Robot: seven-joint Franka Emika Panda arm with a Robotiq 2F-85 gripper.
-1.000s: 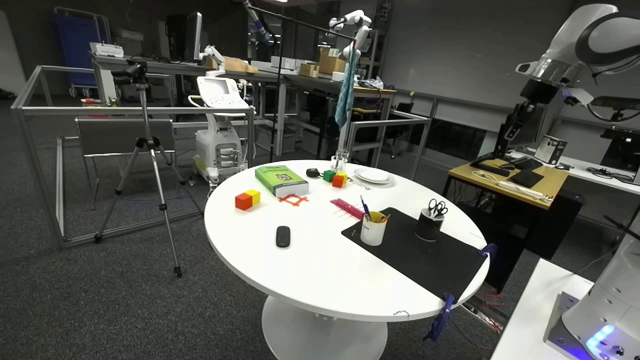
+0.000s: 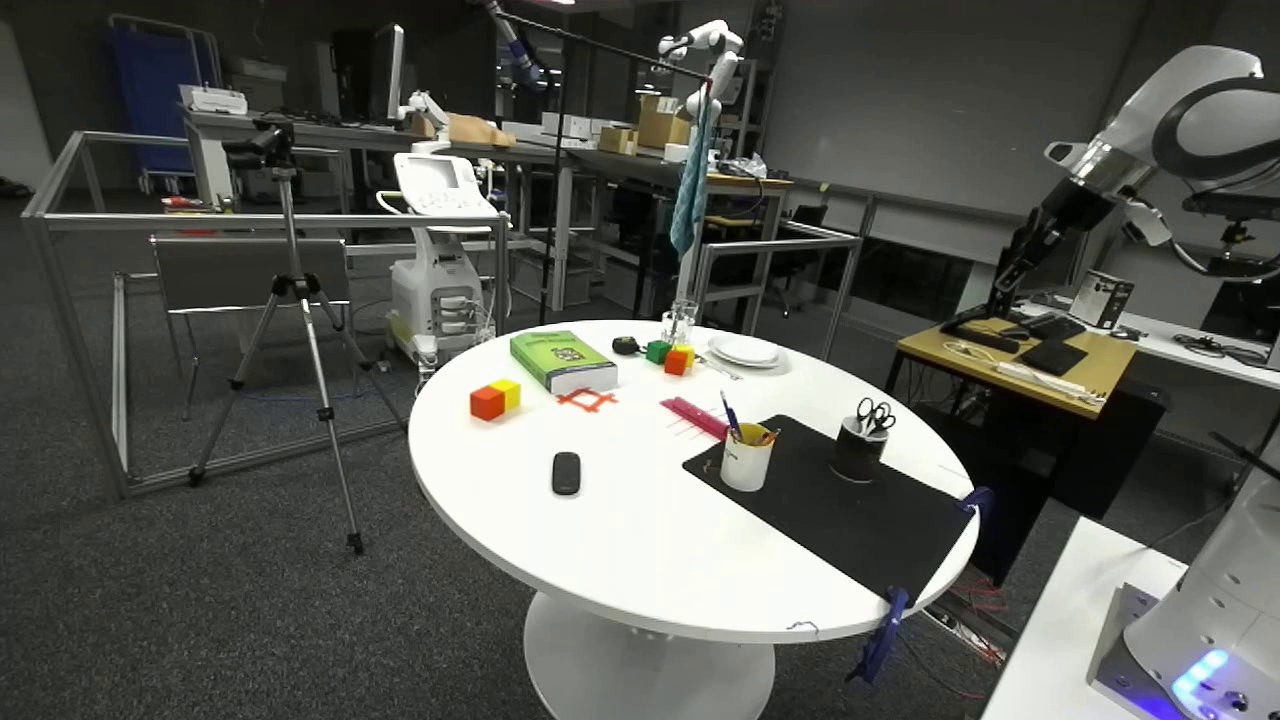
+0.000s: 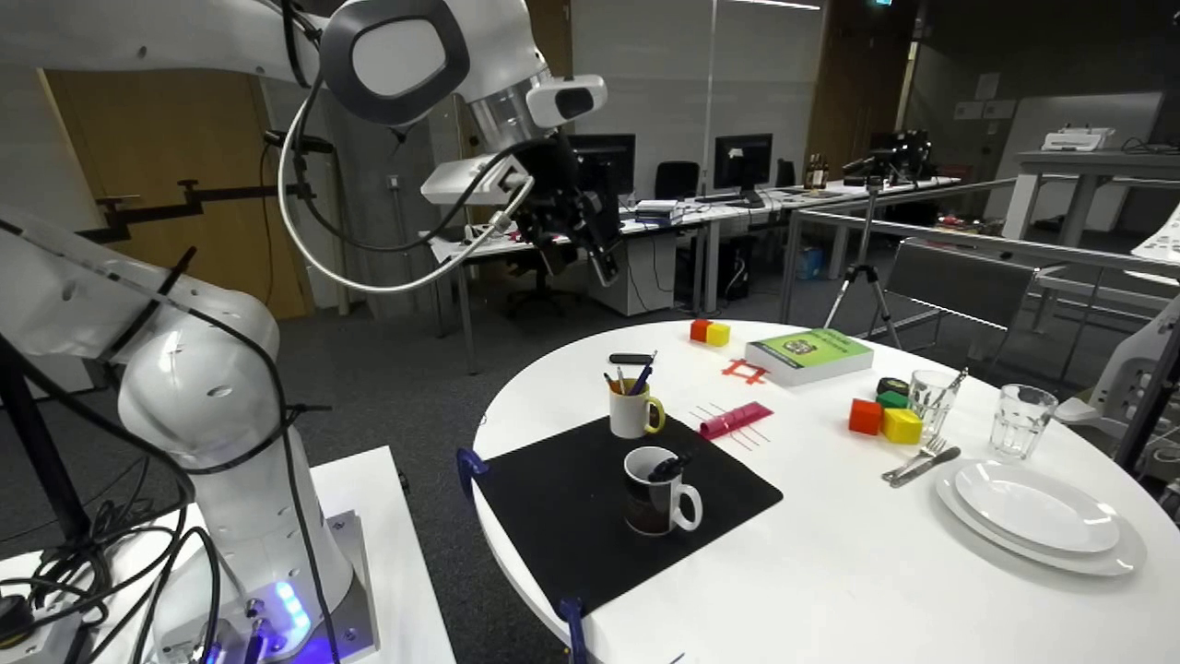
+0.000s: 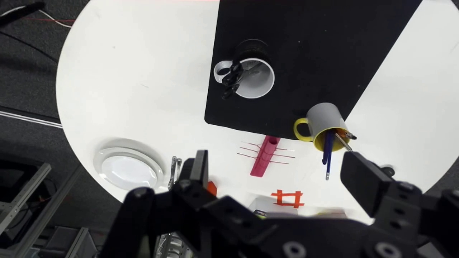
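Note:
My gripper hangs well above the round white table, its fingers wide apart with nothing between the fingers. In exterior view 2 the gripper [image 3: 608, 266] is up beyond the black mat [image 3: 553, 498]. On the mat stand a black mug with a white inside [image 3: 653, 503], holding scissors [image 2: 876, 415], and a white mug with a yellow handle [image 3: 631, 409], holding pens. Beside the mat lies a pink holder [image 3: 736, 420] with thin rods. Red, green and yellow cubes cluster near the glasses; a red cube [image 2: 486, 402] touches a yellow cube [image 2: 509, 394] elsewhere.
A green book [image 2: 564, 360] and an orange tape frame [image 2: 587, 400] lie on the table. Stacked white plates [image 3: 1040, 515], a fork and knife [image 3: 924, 459] and two glasses [image 3: 1018, 420] occupy one side. A dark mouse-like object [image 2: 566, 473] has bare tabletop around it.
The arm and gripper have shifted slightly, with the upper arm a little lower and tilted differently. Objects on the table look unmoved.

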